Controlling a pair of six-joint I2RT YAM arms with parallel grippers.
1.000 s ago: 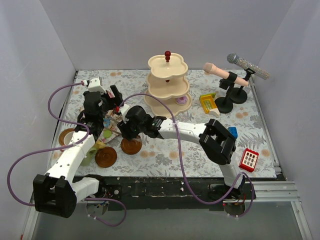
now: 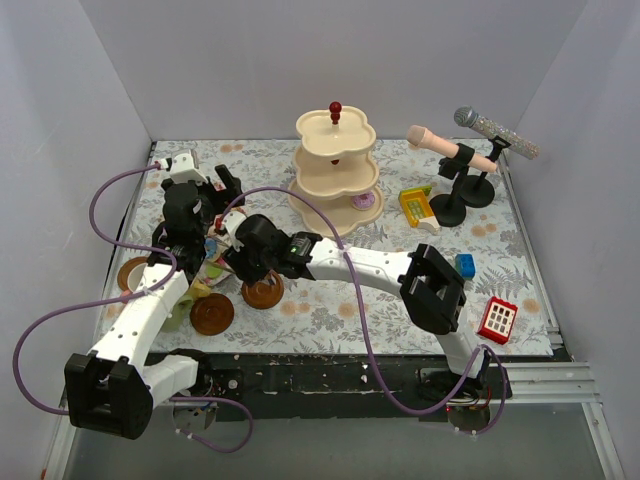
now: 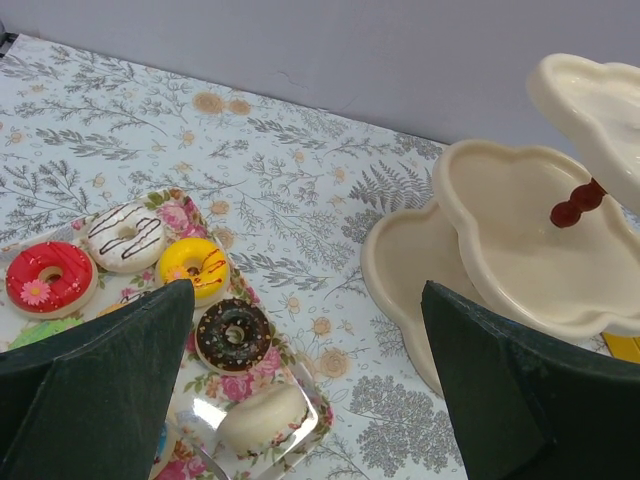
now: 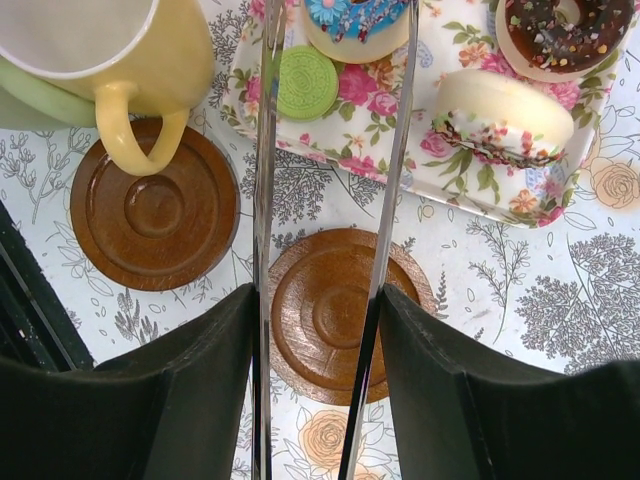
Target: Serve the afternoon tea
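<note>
A floral tray [image 4: 470, 195] holds several donuts, including a red one [image 3: 50, 277], a chocolate one [image 3: 233, 335] and a blue one [image 4: 355, 25], plus a green round biscuit [image 4: 307, 82]. A three-tier cream stand [image 2: 335, 180] stands behind it. My left gripper is open above the tray, facing the stand. My right gripper points down over the tray's near edge, its long metal tips part open around the blue donut and biscuit in view; whether they touch either is unclear. A yellow mug [image 4: 160, 55] and wooden coasters [image 4: 150, 225] lie beside the tray.
Microphones on black stands [image 2: 475, 190], a yellow box [image 2: 415, 205], a blue object [image 2: 465, 265] and a red-and-white item [image 2: 497, 319] are on the right. The table's right middle is mostly clear.
My right gripper has moved slightly left over the tray. My left arm has shifted slightly left as well since a second ago.
</note>
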